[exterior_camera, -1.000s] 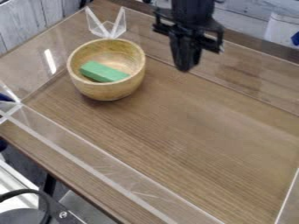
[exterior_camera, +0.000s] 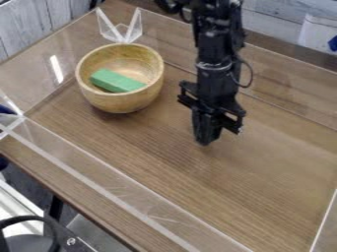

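My gripper is low over the middle of the wooden table, its dark fingertips close together, with nothing visible between them. To its left sits a tan bowl holding a green block.
A clear plastic origami-like object stands behind the bowl at the top left. A white item is at the top right edge. Dark cable lies at the bottom left. The table's front and right are clear.
My gripper has come down and toward the front of the table from the back, beside the bowl. The bowl and block have not moved.
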